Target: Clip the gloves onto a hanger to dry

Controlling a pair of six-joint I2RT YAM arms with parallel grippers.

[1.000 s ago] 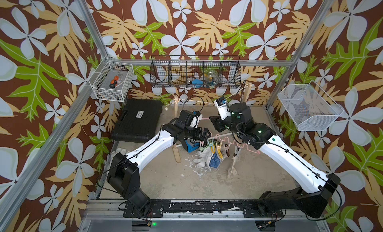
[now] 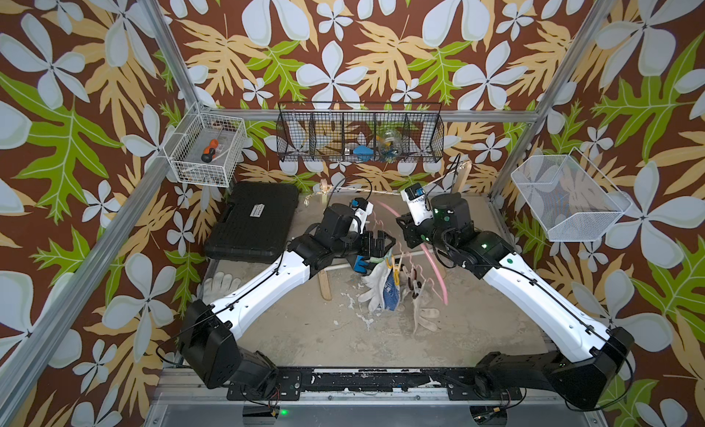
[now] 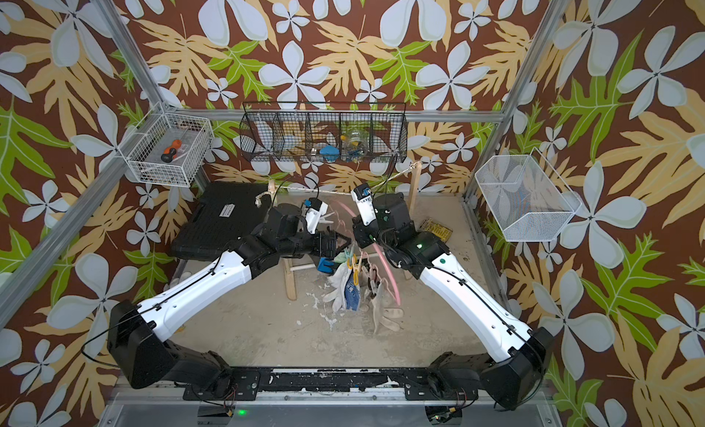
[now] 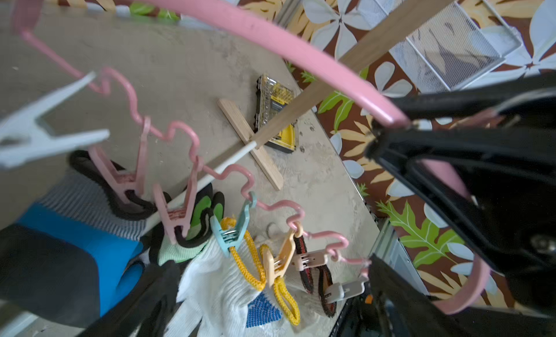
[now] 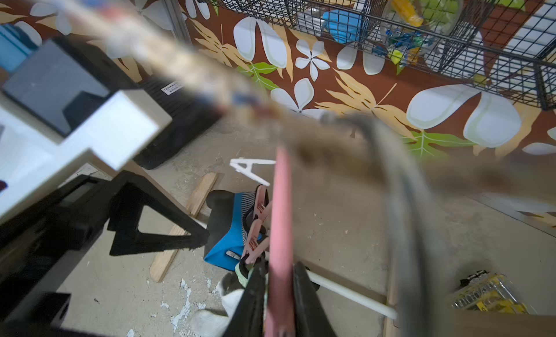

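Observation:
My right gripper is shut on the pink hanger, whose bar passes between its fingers. The hanger is tilted in the top left view, sloping down to the right. In the left wrist view, clips along its wavy lower bar hold a blue-and-grey glove, a green-and-black glove, white gloves and gloves with dark-trimmed cuffs. A white clip at its left end grips nothing visible. My left gripper stands open near the hanger's left side; nothing shows held in it.
A rope runs close across the right wrist view, between wooden posts. A white rod crosses low behind the gloves. The black case lies left; a yellow toolset lies right. The front table is clear.
The hanger has tipped from nearly level to a steep slope, its right end dropping, and the gloves have swung with it. Both grippers have shifted slightly to the right.

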